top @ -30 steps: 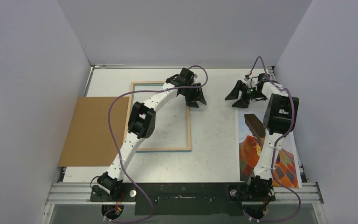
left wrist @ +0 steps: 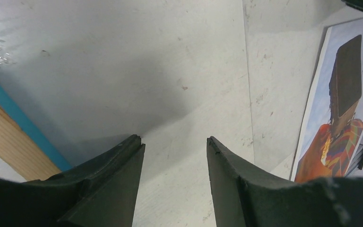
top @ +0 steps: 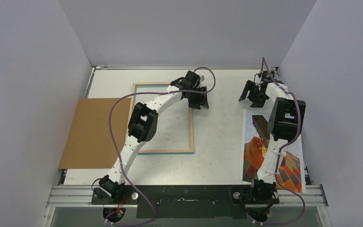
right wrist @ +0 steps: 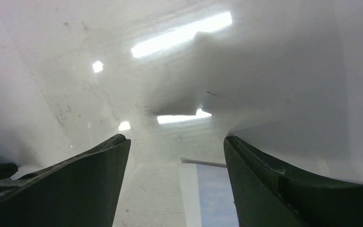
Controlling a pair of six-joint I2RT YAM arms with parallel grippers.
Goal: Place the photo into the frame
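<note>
The photo [top: 254, 153], a printed scene with orange and chequered shapes and a white border, lies flat at the right, partly hidden under my right arm. My right gripper [top: 246, 102] is open just beyond the photo's far left corner. In the right wrist view, that corner [right wrist: 212, 194] shows between the fingers, partly behind one of them. At the left lies the wooden frame [top: 192, 135], blue along its lower edge, surrounding a pale, empty-looking interior. My left gripper [top: 202, 106] stands open past the frame's right side, nothing between its fingers.
A brown board [top: 94, 135] lies left of the frame and reaches its left side. Bare white table [top: 220, 151] separates frame and photo. Walls rise at the back and both sides. Purple cables loop over both arms.
My right gripper moved right. The photo's far end has shifted a little to the right. My left gripper has barely moved.
</note>
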